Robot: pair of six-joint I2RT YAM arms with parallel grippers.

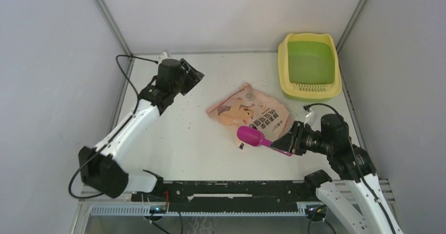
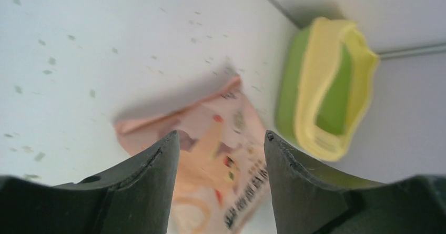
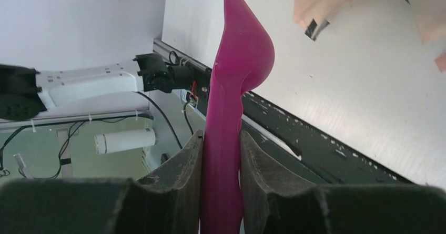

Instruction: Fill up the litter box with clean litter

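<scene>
A magenta scoop (image 1: 251, 136) is held by my right gripper (image 1: 281, 145) at its handle, over the front of the pink litter bag (image 1: 246, 109), which lies flat mid-table; in the right wrist view the scoop (image 3: 236, 50) stands between the fingers. My left gripper (image 1: 194, 79) is up and back at the left, open and empty; in the left wrist view its fingers flank a view of the bag (image 2: 210, 160). The yellow-rimmed green litter box (image 1: 310, 60) sits at the back right, its visible floor bare.
Walls enclose the table on the back and both sides. The table (image 1: 158, 155) is clear at the left and front left. A dark rail runs along the front edge.
</scene>
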